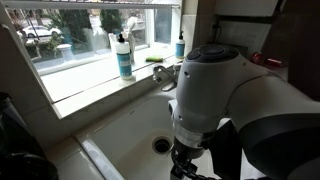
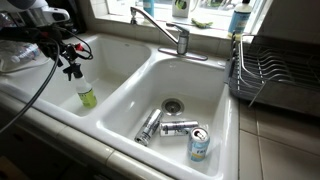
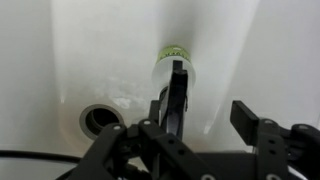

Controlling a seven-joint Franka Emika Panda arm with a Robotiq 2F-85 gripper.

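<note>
A bottle with a yellow-green label and a white neck stands in the left basin of the sink. My gripper is right at its top, pointing down. In the wrist view the green label shows from above, below a narrow dark upright part that looks like the spray head. My right finger stands clear of that part with a visible gap, so the fingers are apart. The other finger is hard to tell from the dark parts, and any contact with the bottle cannot be made out.
Several cans lie or stand in the right basin. A faucet rises behind the divider. At the right is a dish rack. More bottles stand on the windowsill. The left basin's drain lies beside the bottle.
</note>
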